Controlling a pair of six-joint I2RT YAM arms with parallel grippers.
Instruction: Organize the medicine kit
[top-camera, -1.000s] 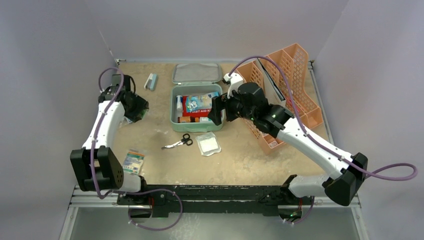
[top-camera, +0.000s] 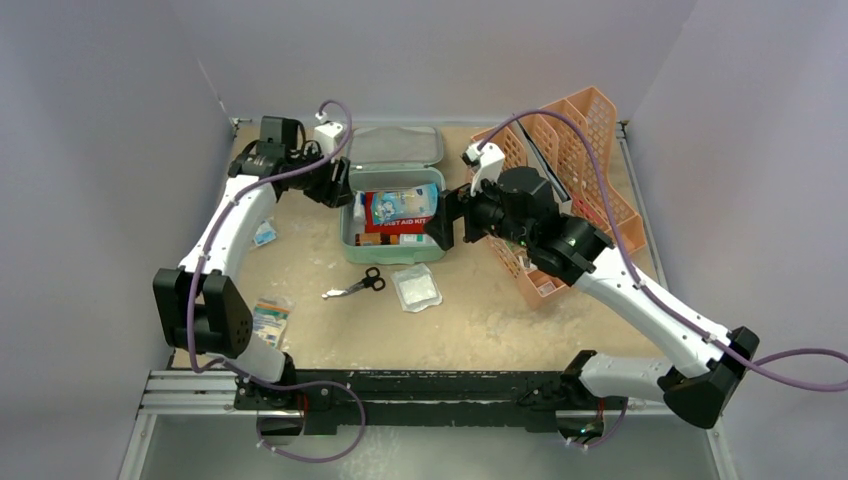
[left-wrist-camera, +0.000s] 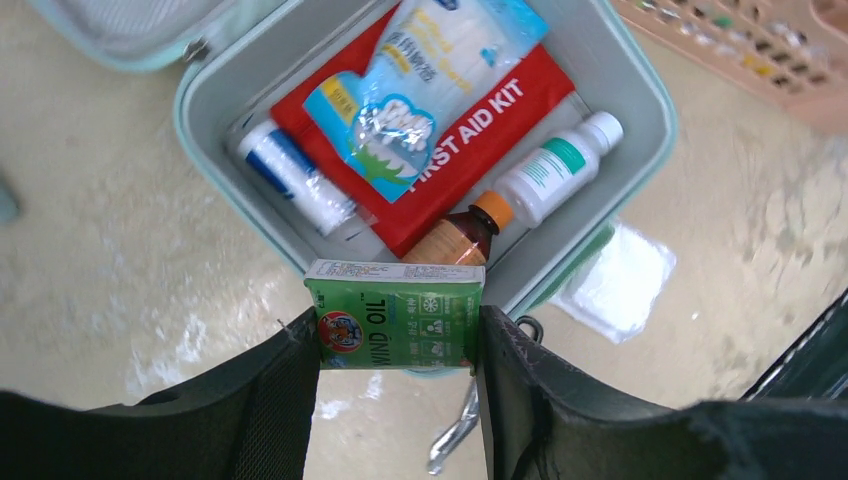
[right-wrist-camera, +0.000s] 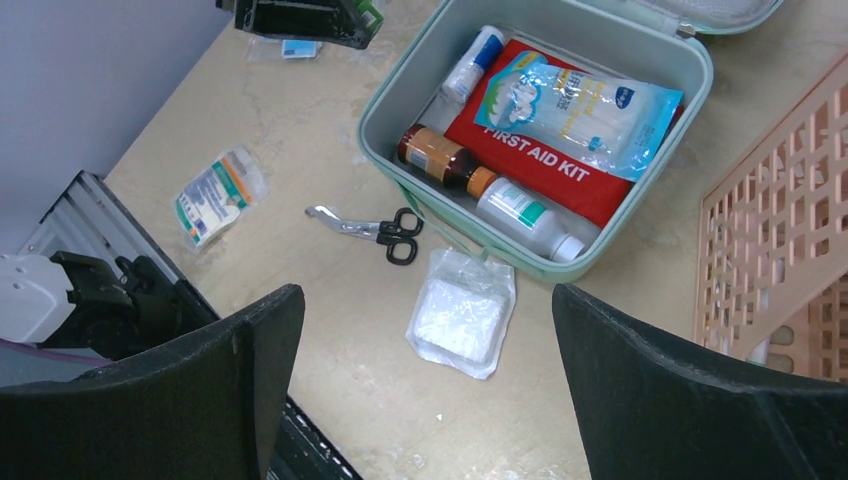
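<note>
Between the fingers of my left gripper a green "Wind Oil" box (left-wrist-camera: 410, 325) is pinched, held above the near-left side of the case. The pale green medicine case (top-camera: 392, 256) lies with its lid (top-camera: 395, 145) folded back. Inside are a red first aid pouch (right-wrist-camera: 535, 160), a blue wipes pack (right-wrist-camera: 580, 110) on top of it, a white-and-blue tube (right-wrist-camera: 472, 65), a brown bottle (right-wrist-camera: 435, 155) and a white bottle (right-wrist-camera: 525, 215). My right gripper stands open and empty, above the table at the case's right side.
Scissors (right-wrist-camera: 398, 237) and a white gauze packet (right-wrist-camera: 462, 310) lie in front of the case. A bandage packet (right-wrist-camera: 215, 195) and a small blue packet (top-camera: 264, 233) are on the left. An orange basket (top-camera: 590, 180) stands at the right.
My left gripper has swung right and turned from the table's left side to the case, carrying the green box. The right arm has shifted slightly to the right, its gripper still open.
</note>
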